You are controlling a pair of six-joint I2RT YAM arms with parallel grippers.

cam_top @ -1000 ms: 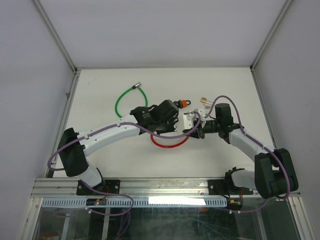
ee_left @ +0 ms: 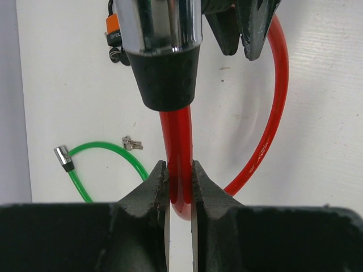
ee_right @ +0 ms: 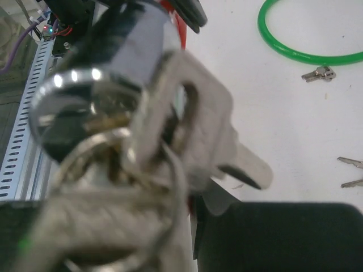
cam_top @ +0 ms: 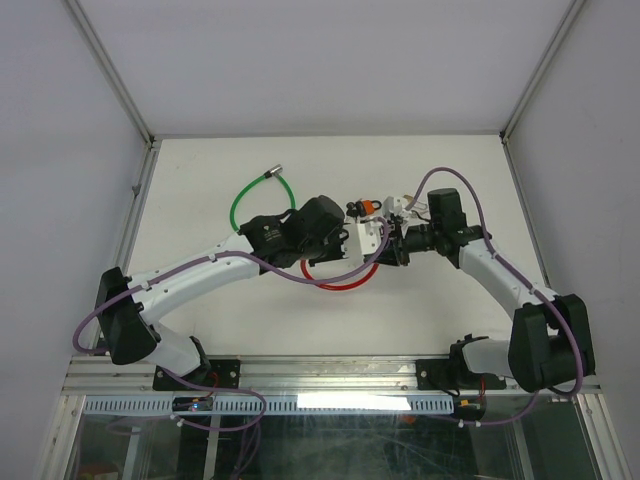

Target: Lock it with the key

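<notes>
Upright in the left wrist view, the red cable lock (ee_left: 281, 73) has its chrome barrel (ee_left: 161, 25) above my left gripper, which is shut on the red tube just under the black collar. The dark fingers (ee_left: 255, 31) of my right gripper show beside the barrel. Close up in the right wrist view, a metal key (ee_right: 212, 107) on a ring is against the barrel's end face (ee_right: 79, 113). My right gripper is shut on the red cable lock's other end. How deep the key sits cannot be told, as its blade is hidden. From above, both grippers meet near mid-table.
A green cable lock (cam_top: 235, 208) lies on the left of the table, with small keys (ee_left: 131, 143) near it. Behind the grippers is an orange-and-black lock (cam_top: 366, 207). The front of the white table (cam_top: 300, 325) is clear.
Both hands have shifted slightly toward the back of the table. The left arm's elbow has swung out to the left, and the right wrist has moved back too. Both grips stay as they were.
</notes>
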